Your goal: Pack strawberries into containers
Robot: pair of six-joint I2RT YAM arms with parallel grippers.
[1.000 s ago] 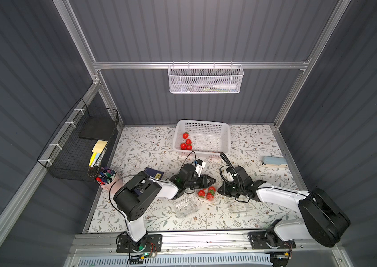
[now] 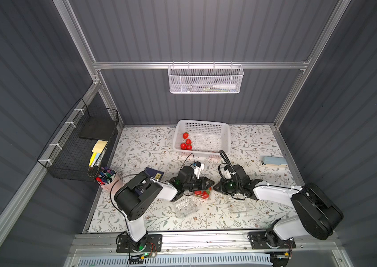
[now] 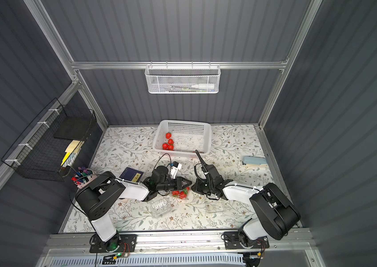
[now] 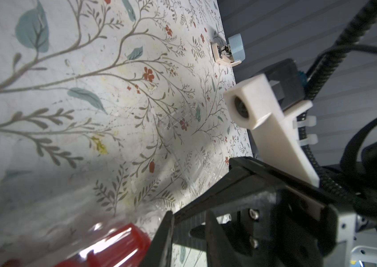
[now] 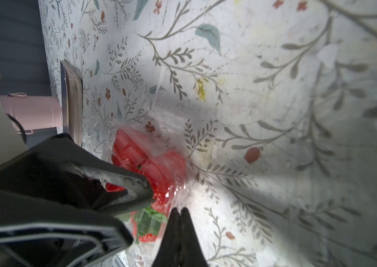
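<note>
A clear plastic container [image 2: 202,194] of red strawberries lies on the table below my two grippers. In the right wrist view its clear plastic [image 5: 152,164] covers red berries and a green leaf. My left gripper [image 2: 212,183] is partly open above the container's far side; a gap shows between its dark fingers. Just right of the container, my right gripper [image 2: 215,187] is shut, its tips [image 5: 174,222] together with nothing visible between them. Further loose strawberries [image 2: 183,146] sit in the left part of the white basket [image 2: 224,138].
An empty clear container [image 2: 185,207] lies front left, and another clear piece [image 2: 237,207] front right. A dark blue book [image 2: 154,172], pen cup [image 2: 107,177] and blue-topped item [image 2: 274,160] stand toward the sides. Bare table lies right of the basket.
My right gripper has shifted slightly left. The strawberry container has moved a little left and its berries look partly hidden by my left gripper. My left gripper has moved slightly left and nearer the front.
</note>
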